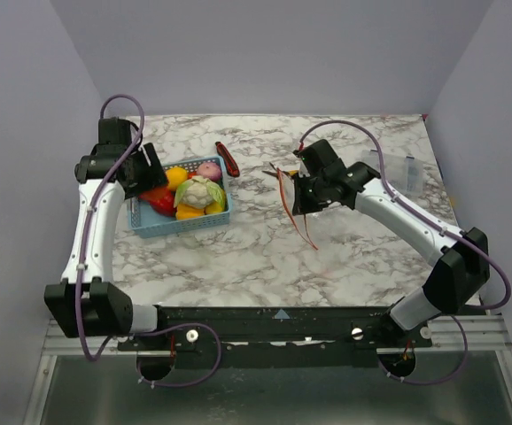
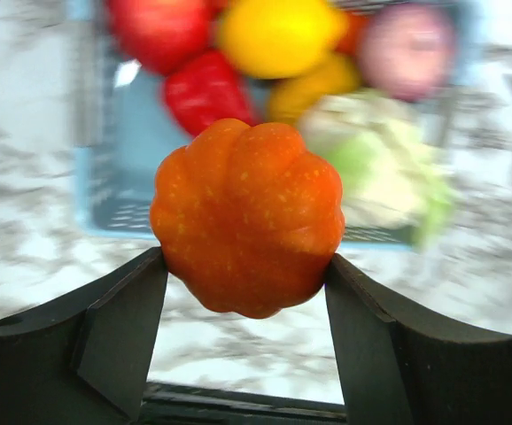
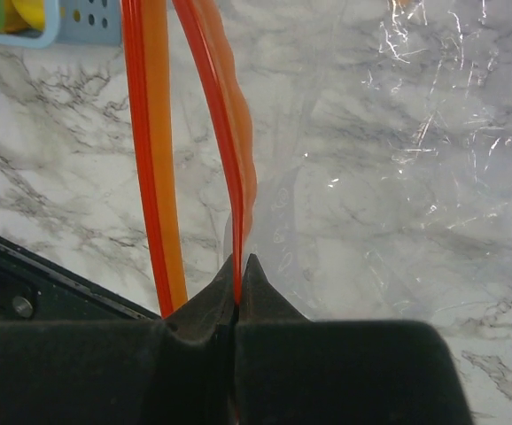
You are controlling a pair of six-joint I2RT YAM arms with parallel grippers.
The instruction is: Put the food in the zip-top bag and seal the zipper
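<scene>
An orange pumpkin fills the space between the fingers of my left gripper, which is shut on it. In the left wrist view it appears raised over the near side of the blue basket. The clear zip top bag hangs from my right gripper over the marble table, its mouth edged by orange strips. My right gripper is shut on one edge of that mouth, where an orange strip runs into the fingertips. The other strip stands apart to the left, so the mouth gapes.
In the basket sit a cauliflower, a red pepper, a yellow lemon and a purple onion. A dark red vegetable lies behind it. A clear plastic box stands back right. The front-middle table is clear.
</scene>
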